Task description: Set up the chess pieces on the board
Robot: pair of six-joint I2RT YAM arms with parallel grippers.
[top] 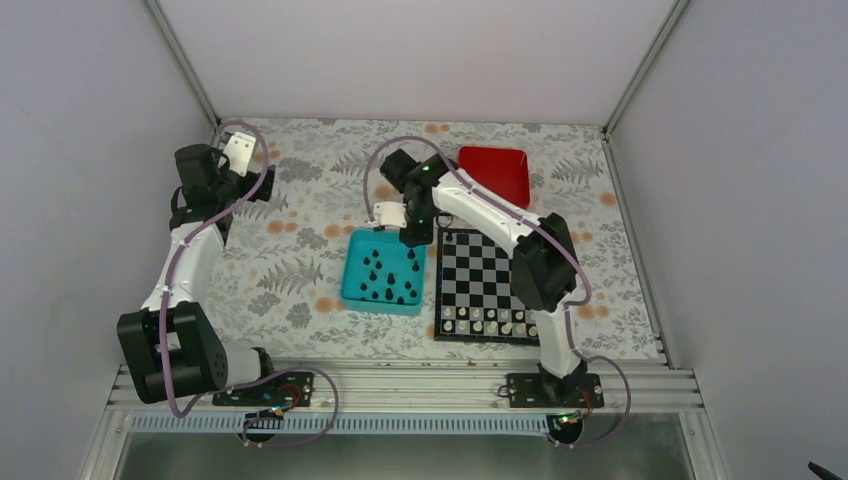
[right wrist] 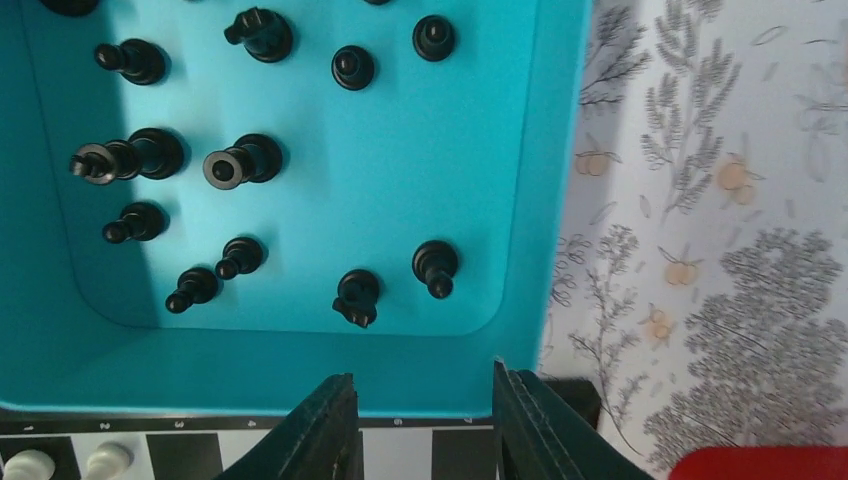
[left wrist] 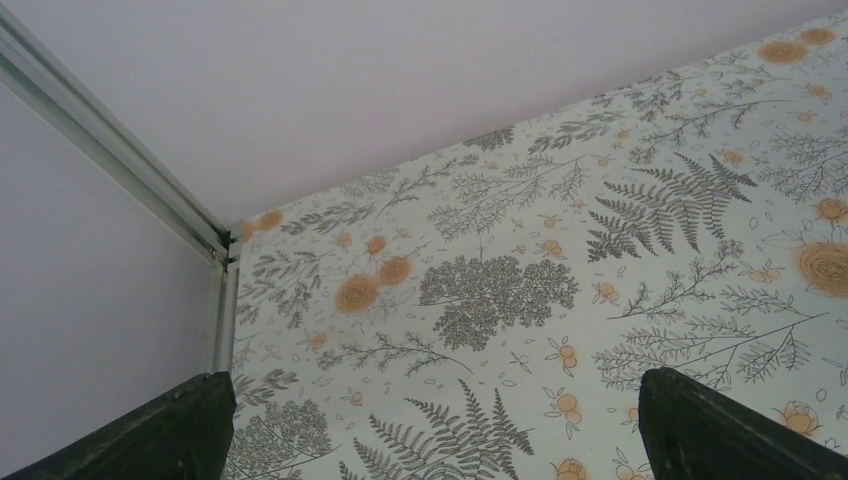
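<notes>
Several black chess pieces (right wrist: 250, 160) stand spread about inside the teal tray (top: 384, 309). White pieces (top: 490, 321) fill two rows along the near side of the chessboard (top: 483, 270). One black piece (top: 449, 236) is on the far left corner of the board; the right arm covers the board's far right part. My right gripper hangs over the gap between tray and board, its fingers parted with nothing between them. At the far left, my left gripper is held wide open above bare cloth, away from board and tray.
An empty-looking red tray (top: 497, 172) lies behind the board, partly under the right arm. The patterned tablecloth (top: 300, 230) is clear between the left arm and the teal tray. White walls (top: 420, 60) border the table.
</notes>
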